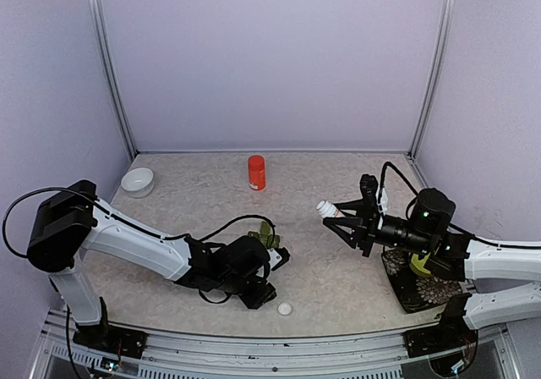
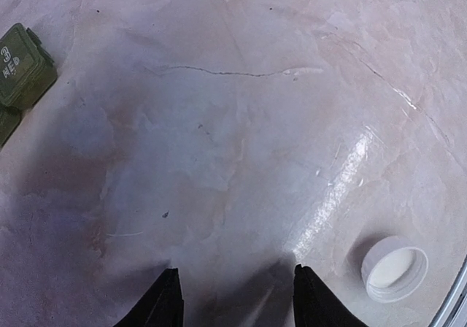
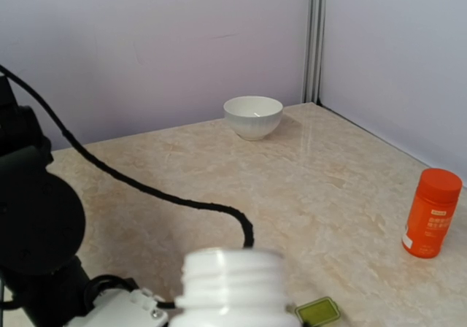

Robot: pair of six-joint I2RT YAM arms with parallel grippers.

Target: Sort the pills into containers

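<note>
My left gripper is open and low over the table, nothing between its fingers; a white cap (image 1: pixel 285 309) (image 2: pixel 394 272) lies beside it, inner side up. My right gripper (image 1: pixel 338 214) is raised at the right, shut on an uncapped white bottle (image 1: pixel 327 209) (image 3: pixel 230 290), tilted, its threaded neck exposed. A green pill box (image 2: pixel 22 68) lies near my left gripper, partly hidden by that arm in the top view. A red bottle (image 1: pixel 256 173) (image 3: pixel 430 214) stands at the back middle, a white bowl (image 1: pixel 137 182) (image 3: pixel 252 122) at the back left. No loose pills show.
A dark patterned tray (image 1: pixel 406 299) with something yellow-green lies on the right under my right arm. The back of the table (image 1: pixel 194 201) has free room. Walls border it at the back and both sides; the metal front edge is close to the cap.
</note>
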